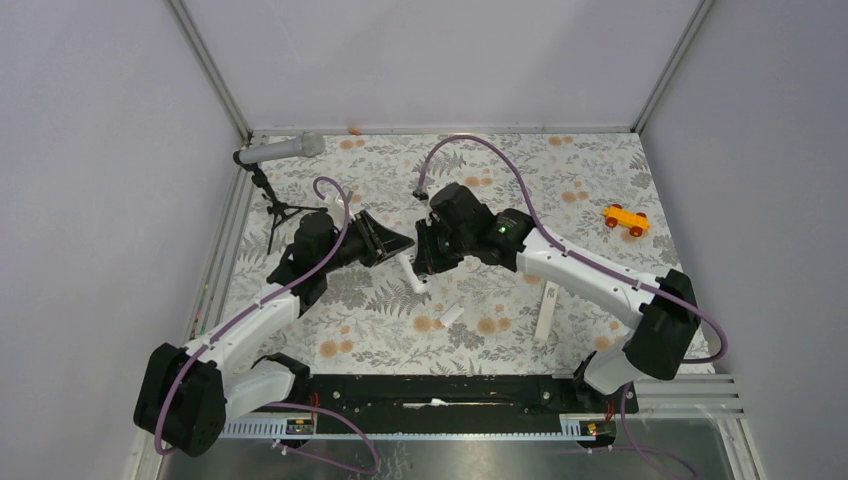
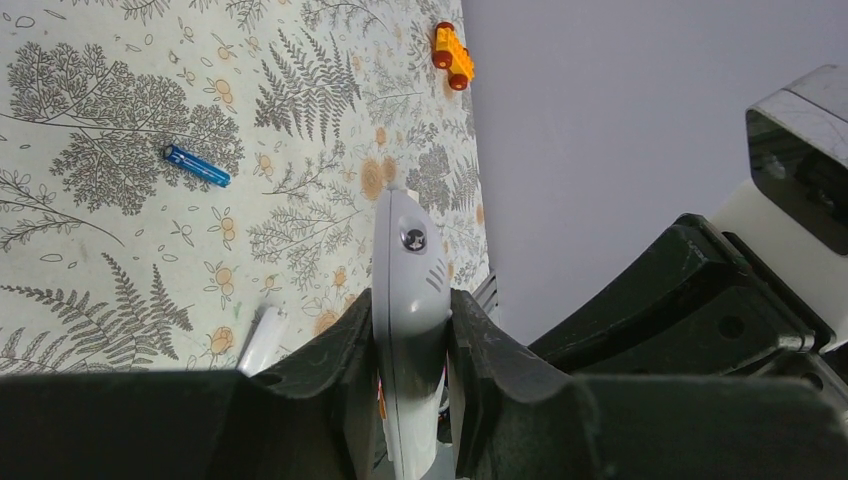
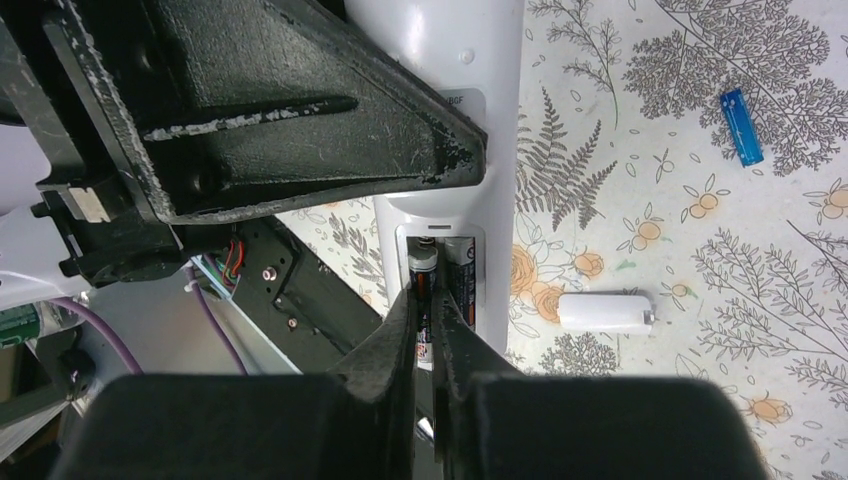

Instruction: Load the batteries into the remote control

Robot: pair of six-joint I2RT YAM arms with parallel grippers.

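Note:
My left gripper is shut on the white remote [image 2: 410,250], held above the table near its middle. In the right wrist view the remote's open battery bay shows one battery [image 3: 459,280] seated. My right gripper is shut on a second dark battery [image 3: 423,268] at that bay; whether it is seated is unclear. A blue battery [image 3: 741,127] lies apart on the patterned table, and the white battery cover [image 3: 606,313] lies nearby.
A microphone on a stand [image 1: 282,150] is at the back left. A yellow toy car [image 1: 626,220] sits at the right. A pale strip [image 1: 547,310] lies front right. The back middle of the table is clear.

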